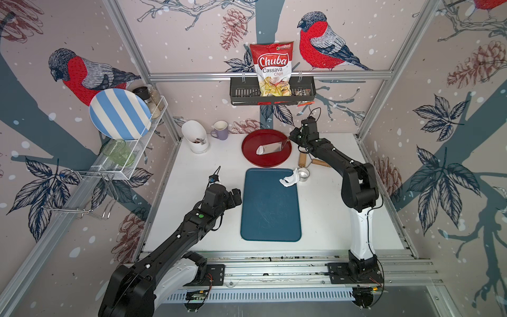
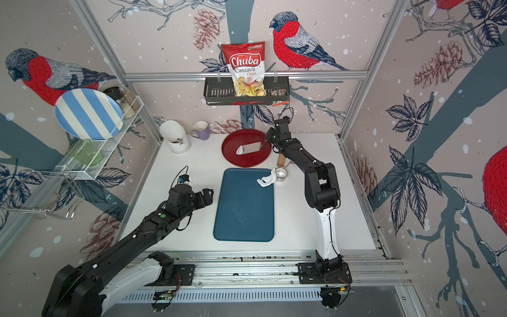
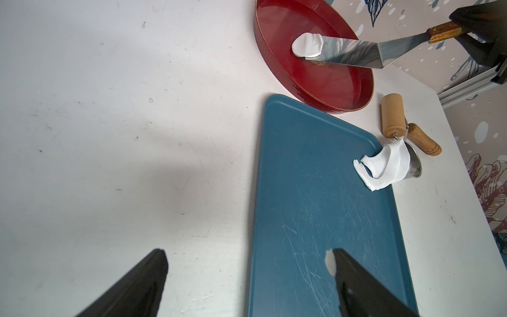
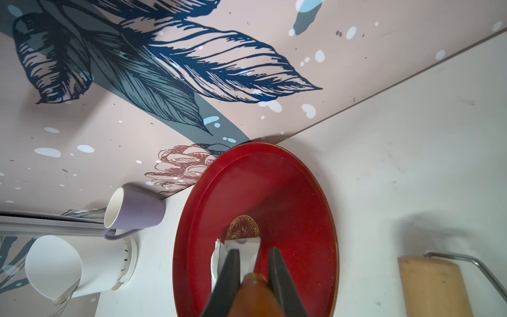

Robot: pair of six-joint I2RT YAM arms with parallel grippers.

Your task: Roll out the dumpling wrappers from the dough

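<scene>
My right gripper is shut on the wooden handle of a metal spatula (image 3: pixel 351 51), whose blade reaches over the red round tray (image 3: pixel 277 66). On the blade's far end lies a small white dough piece (image 3: pixel 307 45). The blade's height above the tray's floor is hard to tell. A torn sheet of white dough (image 3: pixel 389 164) lies over the far right corner of the blue board (image 3: pixel 317 211). Left of that board, my left gripper hangs open with nothing between its fingers. The rolling pin (image 3: pixel 393 115) rests beyond the board.
A metal cup (image 1: pixel 303 174) stands beside the dough sheet, partly covered in the left wrist view. At the back left are a purple mug (image 1: pixel 219 130) and a white holder (image 1: pixel 195 137). Most of the blue board and the table left of it are clear.
</scene>
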